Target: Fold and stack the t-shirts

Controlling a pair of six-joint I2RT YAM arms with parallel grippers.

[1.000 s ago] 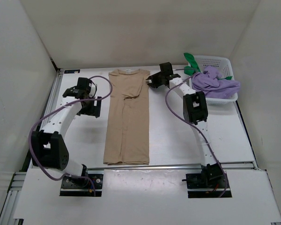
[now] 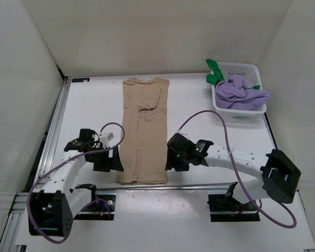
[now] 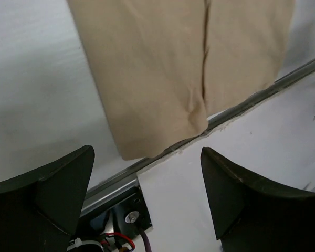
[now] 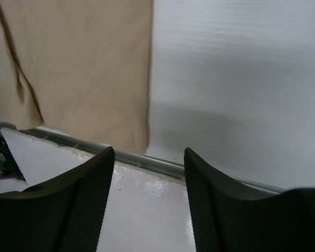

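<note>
A tan t-shirt (image 2: 151, 137) lies in a long narrow strip on the white table, its sides folded inward and its collar at the far edge. Its hem reaches the near metal rail. At the hem's left corner my left gripper (image 2: 116, 167) stands open; in the left wrist view the shirt's corner (image 3: 131, 147) shows beyond the fingers. My right gripper (image 2: 173, 167) is by the right hem corner, its fingers part open and empty. The right wrist view has that corner (image 4: 136, 142) just past the fingertips, apart from them.
At the back right a white basket (image 2: 240, 113) holds a purple shirt (image 2: 240, 95) and a green cloth (image 2: 215, 73). Bare table (image 2: 215, 142) lies right of the tan shirt. A metal rail (image 2: 199, 186) runs along the near edge.
Both arms have come toward the near edge, the right one from the shirt's collar end, the left one from beside its middle. The tan shirt has hardly moved.
</note>
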